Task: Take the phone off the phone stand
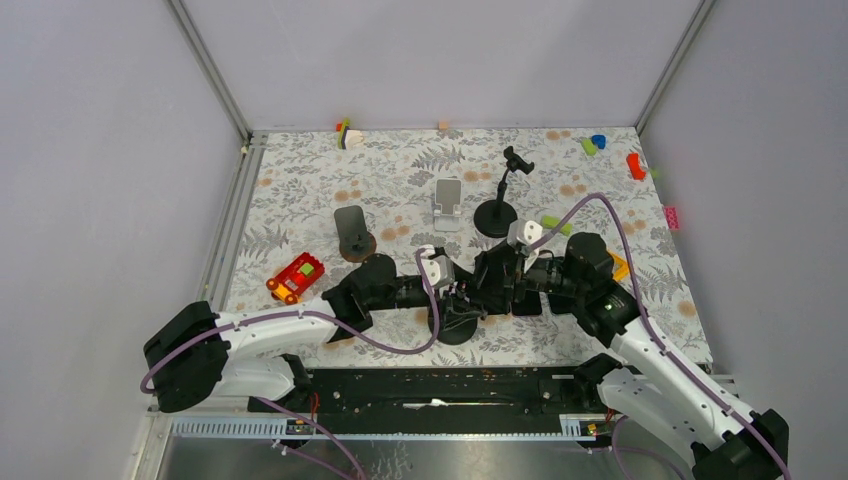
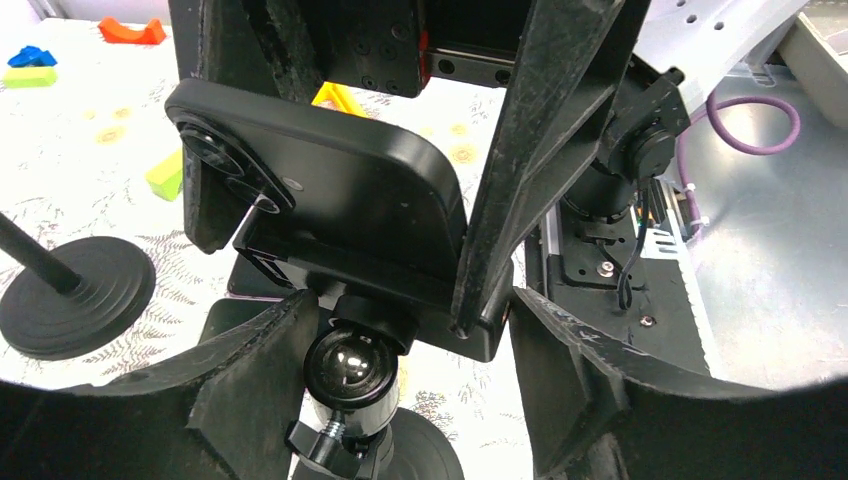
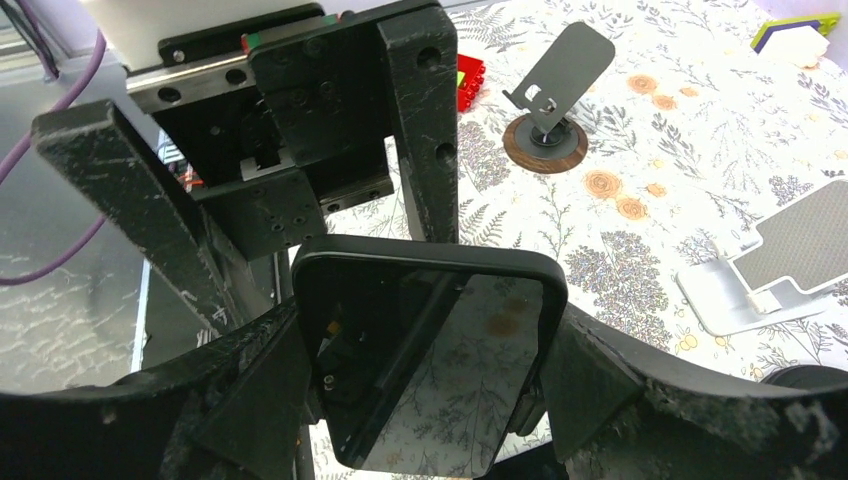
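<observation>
The phone, dark and glossy, sits between the fingers of my right gripper. Whether both fingers press on its edges is unclear. In the left wrist view, the back of the phone is tilted above the stand's clamp, with a right finger beside it. My left gripper is parted around the phone stand's ball joint, which lies near one finger, with a gap on the other side. From above, the stand's round black base shows below the grippers, which hide the phone.
Another black stand and a white stand stand farther back. A dark stand on a wooden base and a red toy car are at left. Dark flat objects lie under the right arm. Table space at the back has a few small colourful objects on it.
</observation>
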